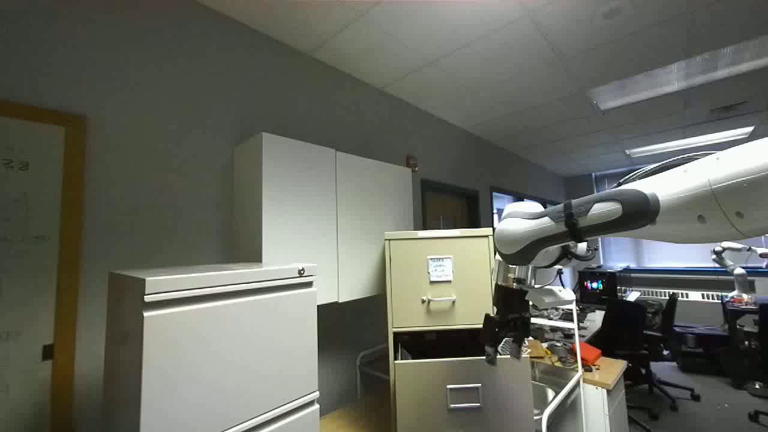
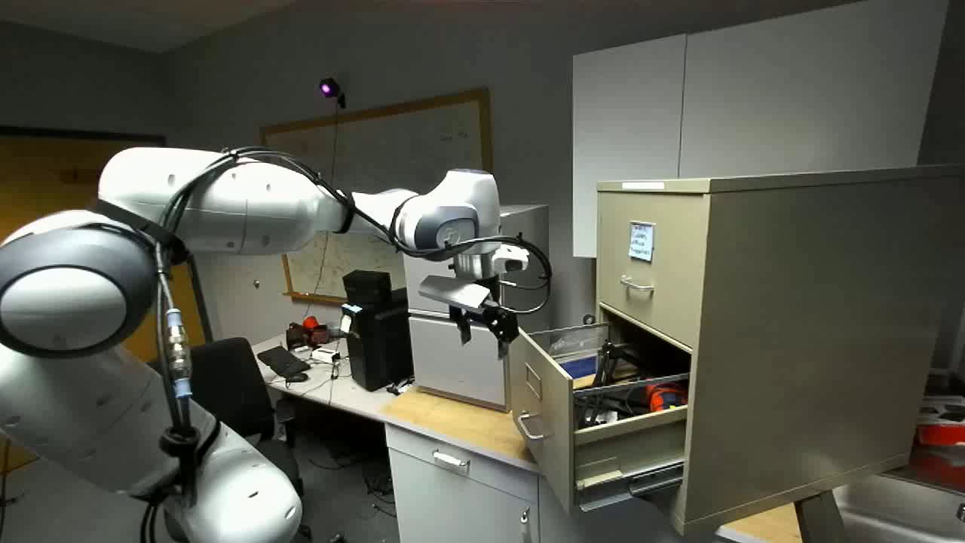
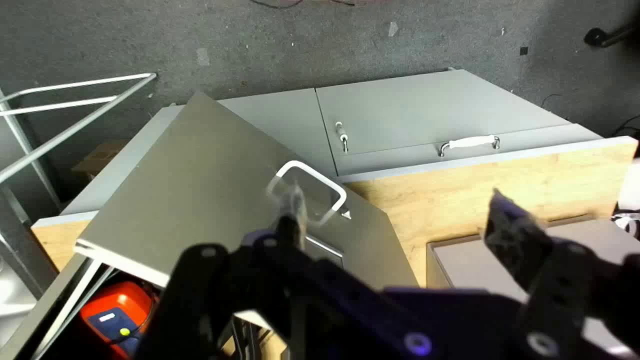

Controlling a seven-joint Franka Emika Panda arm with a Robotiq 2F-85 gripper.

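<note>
A beige filing cabinet (image 2: 796,344) has its lower drawer (image 2: 549,425) pulled out, with a wire handle (image 2: 529,425) and a label holder on the drawer's front. Inside lie a blue item (image 2: 579,366), black gear and an orange-red case (image 3: 123,309). My gripper (image 2: 484,335) is open, fingers pointing down, with nothing between them. It hangs just outside the drawer front, near the height of its top edge. In the wrist view one fingertip (image 3: 294,207) overlaps the drawer handle (image 3: 312,174); the other finger (image 3: 513,234) appears over the wooden counter. Contact with the drawer cannot be made out.
The shut upper drawer (image 2: 649,271) bears a paper label. A wooden counter (image 2: 461,425) over grey cupboards runs below, with a light grey cabinet (image 2: 457,357) on it. A white metal frame (image 1: 576,360) stands beside the filing cabinet. Open air surrounds the arm.
</note>
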